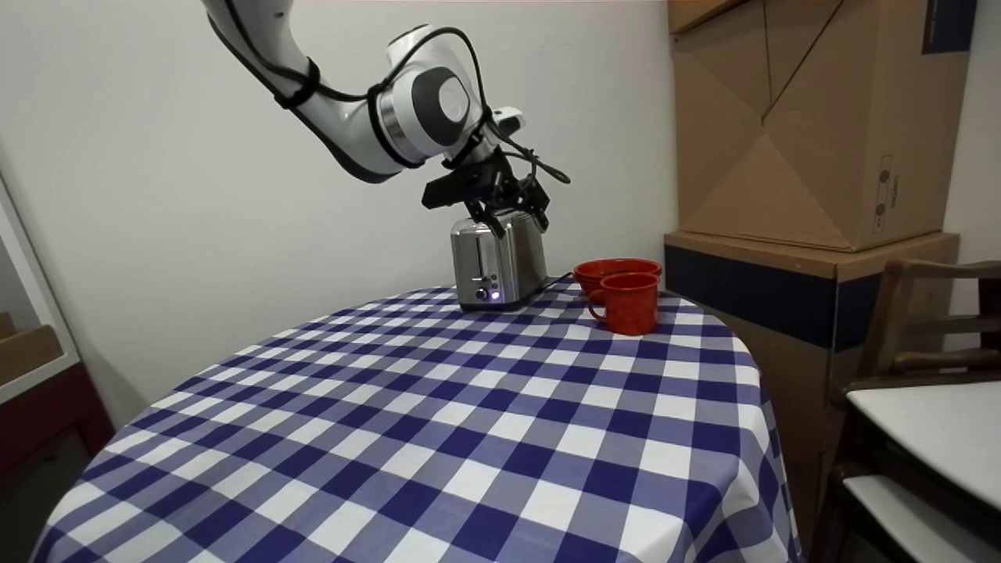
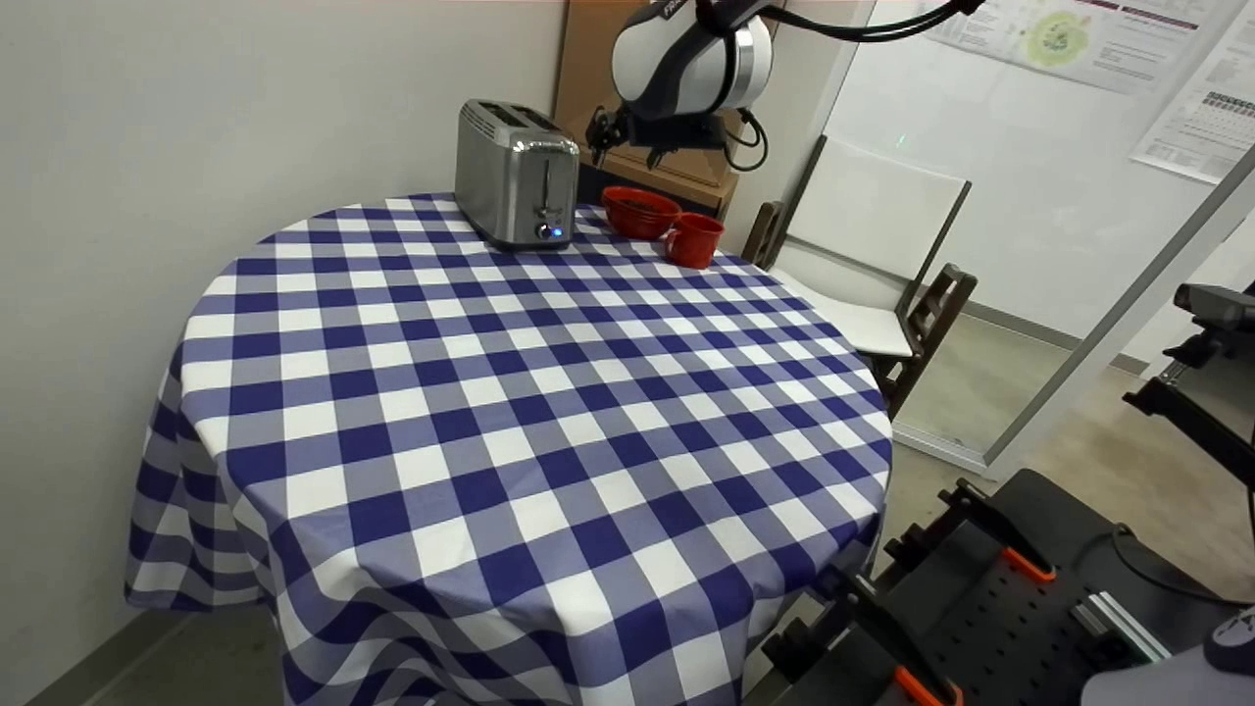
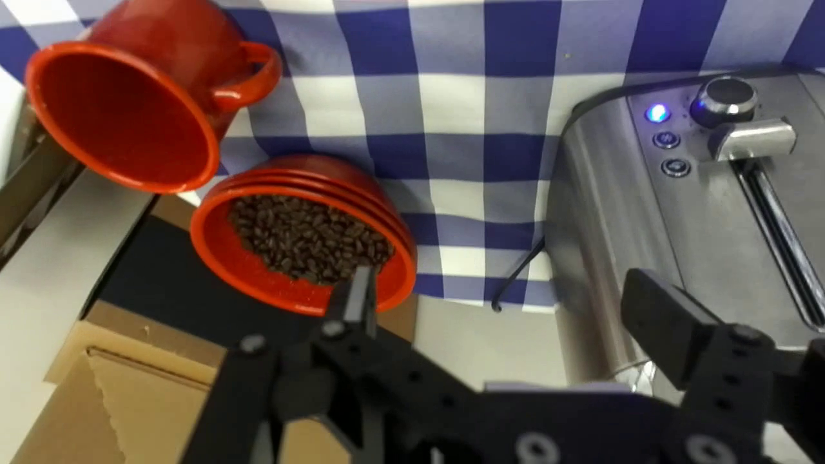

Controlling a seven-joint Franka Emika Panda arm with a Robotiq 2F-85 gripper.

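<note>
My gripper is open, its two fingers wide apart with nothing between them. A silver toaster stands upright at the back of the table, a small light glowing beside its knob. Exterior view 2 puts the gripper just right of the toaster, raised above a red bowl. In the wrist view, coffee beans lie inside the bowl, which looks like several stacked together. Close by stands an upright red mug, empty as far as its inside shows.
A checked tablecloth covers the round table, largely bare toward the front. Stacked cardboard boxes rise behind the right edge, near a chair. A dark cord runs between toaster and bowl.
</note>
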